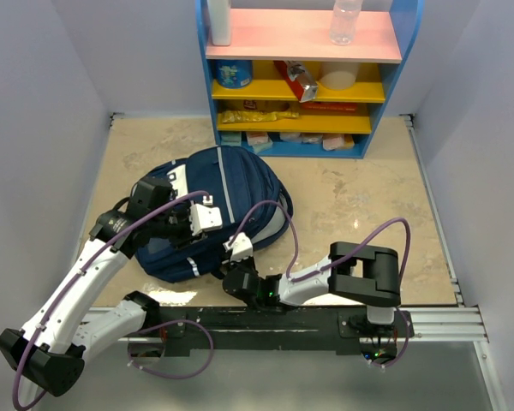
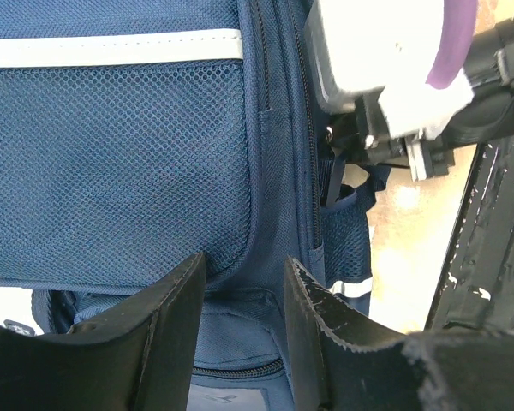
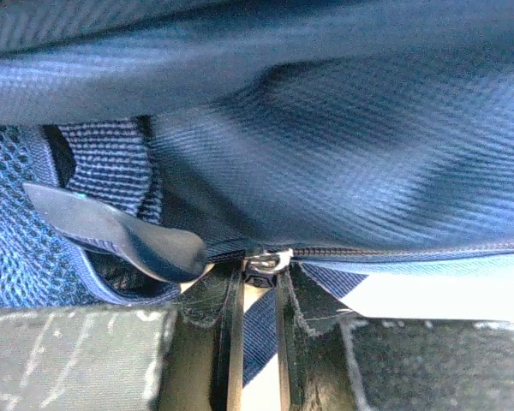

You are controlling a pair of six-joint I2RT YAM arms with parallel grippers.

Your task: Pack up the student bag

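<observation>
The navy student bag (image 1: 227,193) lies on its side on the tabletop. Over its lower left part, my left gripper is part open, its fingertips apart above the blue mesh and a fold of cloth. In the right wrist view, a zipper (image 3: 411,251) runs along the bag's edge, with a metal slider (image 3: 270,260) at the tips of my right gripper. A narrow gap shows between those fingers, and the slider sits across it; a firm grip cannot be made out. A dark, smooth pull tab (image 3: 124,229) lies just left of them.
A shelf unit (image 1: 304,77) with blue sides stands behind the bag, holding bottles and packets. The tabletop (image 1: 360,201) right of the bag is clear. My two grippers are close together at the bag's front side.
</observation>
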